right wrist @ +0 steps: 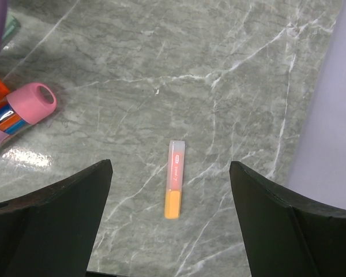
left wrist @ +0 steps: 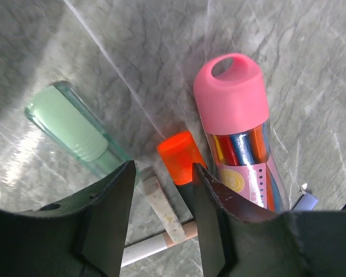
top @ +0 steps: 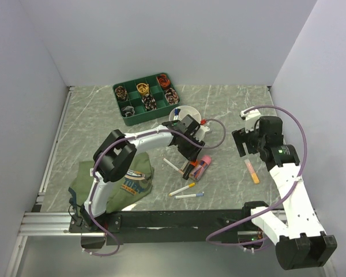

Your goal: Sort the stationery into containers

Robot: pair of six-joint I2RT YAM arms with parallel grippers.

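Note:
My left gripper is open above a cluster of stationery, with nothing held between its fingers. Below and between them, in the left wrist view, are an orange-capped black marker point(left wrist: 180, 157) and a short pale grey stick point(left wrist: 162, 208). A green stick point(left wrist: 70, 124) lies to one side, and a clear pink-capped bottle point(left wrist: 232, 98) of coloured items to the other. Over at the right, my right gripper hangs wide open and empty above a pink-and-orange stick point(right wrist: 175, 179) on the table. Closer to the front lie a yellow-ended marker point(top: 181, 189) and a blue-capped one point(top: 189, 196).
A green compartment tray point(top: 122, 117) with rolled items stands at the back, beside a white bowl point(top: 195, 112) partly hidden by the left arm. An olive cloth point(top: 120, 196) lies front left. The back right is clear, with a wall along the right side.

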